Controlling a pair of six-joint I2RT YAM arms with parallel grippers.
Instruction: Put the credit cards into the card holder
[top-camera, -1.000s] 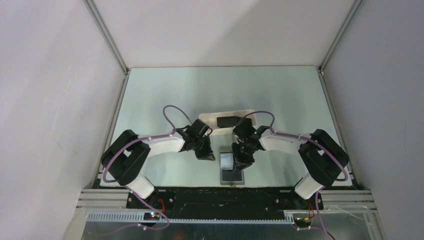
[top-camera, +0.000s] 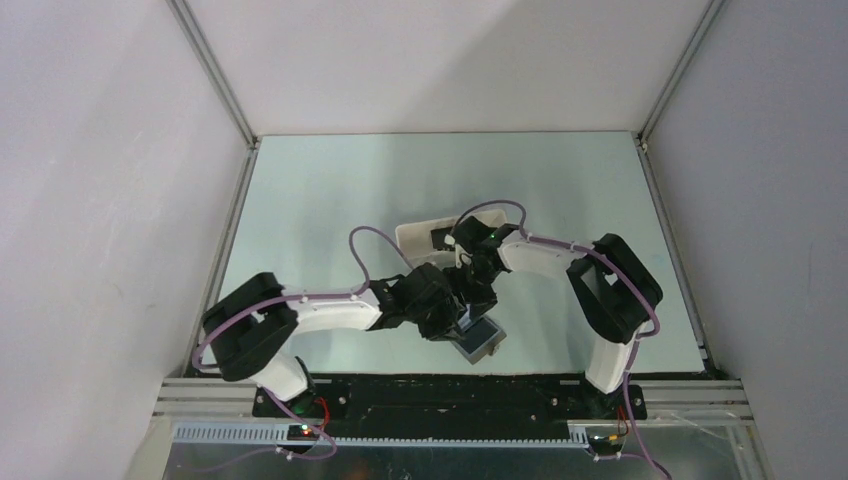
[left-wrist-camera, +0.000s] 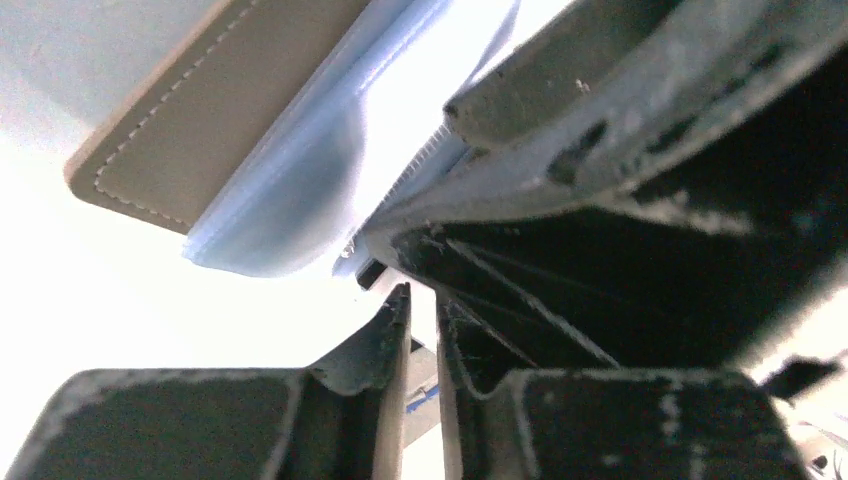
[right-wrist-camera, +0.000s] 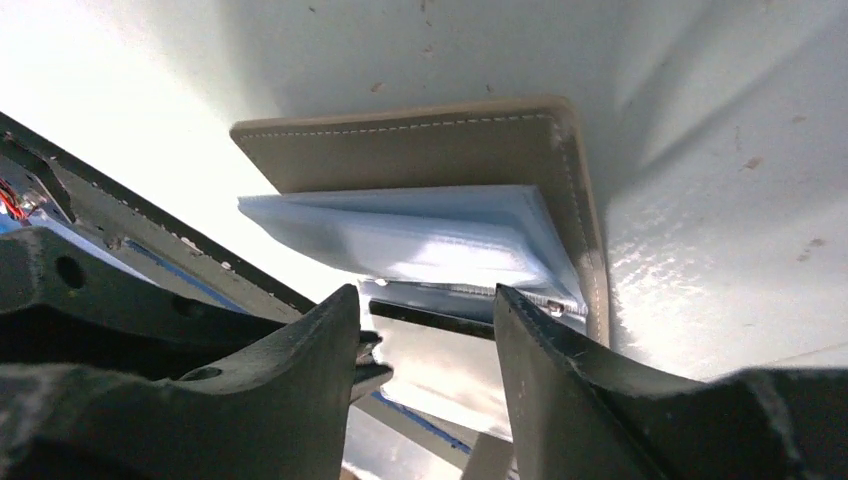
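The card holder, a grey-brown stitched folder (right-wrist-camera: 400, 150) with clear sleeves (right-wrist-camera: 430, 225), lies askew near the table's front edge (top-camera: 490, 347). A pale card-like panel with a dark band (right-wrist-camera: 430, 318) shows at its near sleeve; whether it sits inside cannot be told. My right gripper is over that panel, its fingers well apart. Close against it from the left, my left gripper has a narrow gap between its fingertips, with nothing clearly held there. The right gripper's dark body (left-wrist-camera: 620, 230) hides part of the sleeves from the left wrist view.
A beige tray (top-camera: 413, 236) stands behind the grippers, with a black item (top-camera: 439, 238) inside, partly covered by the right arm. The two grippers crowd each other over the holder. Both sides of the table and its far part are clear.
My left gripper has moved right and toward the front, up to the holder. The right gripper has shifted slightly left and back. The holder, straight a second ago, is now turned at an angle.
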